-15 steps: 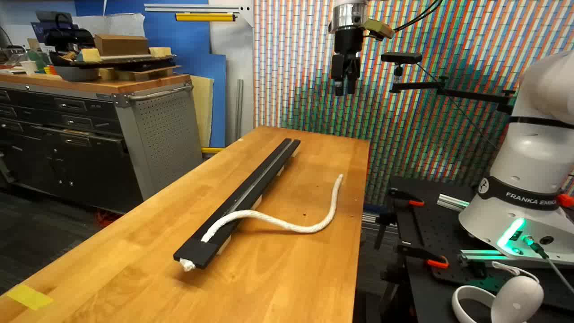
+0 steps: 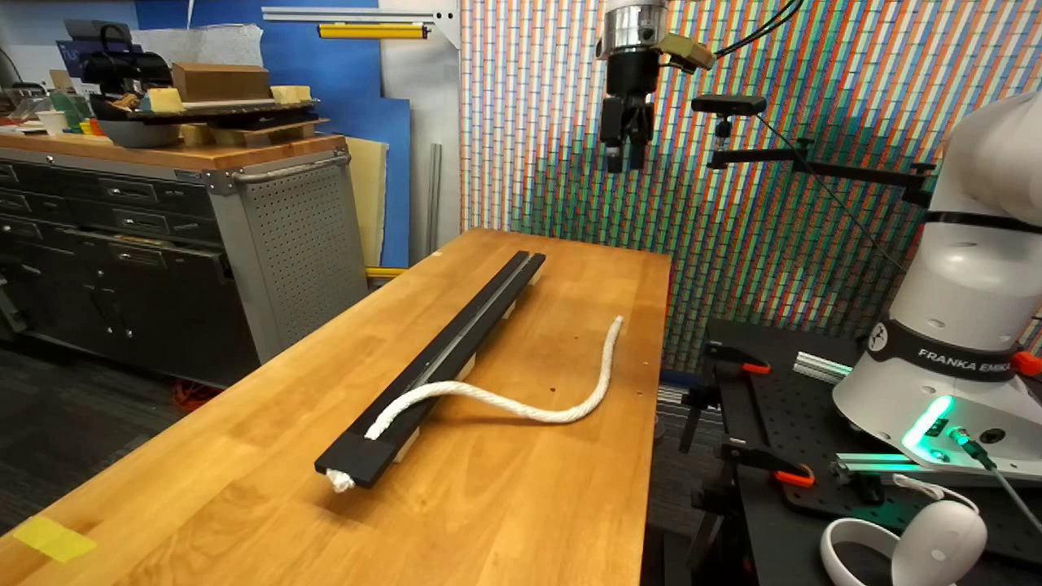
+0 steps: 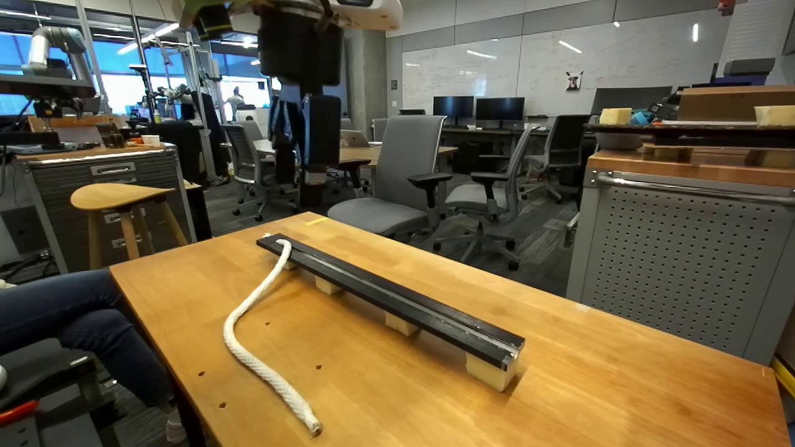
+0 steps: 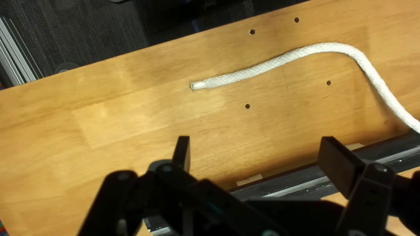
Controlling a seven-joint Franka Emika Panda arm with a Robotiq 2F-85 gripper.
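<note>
A white braided rope [image 2: 540, 414] has one end anchored at the near end of a long black channel bar [image 2: 451, 337]. From there it runs off the bar's side and curves across the wooden table to a loose end. In exterior view 2 the rope [image 3: 261, 365] lies beside the bar [image 3: 395, 297], most of whose groove is empty. High above the table's far end hangs my gripper [image 2: 626, 168], clear of everything. The wrist view shows my gripper open, its fingers wide apart with only table and bar below; the rope's loose end [image 4: 199, 85] lies beyond them.
Small light blocks [image 3: 488, 371] hold the bar above the table [image 3: 633, 380]. A camera on a bracket [image 2: 728, 104] stands beside the gripper. The arm's base [image 2: 938, 391] is off the table's right side. Much of the tabletop is bare.
</note>
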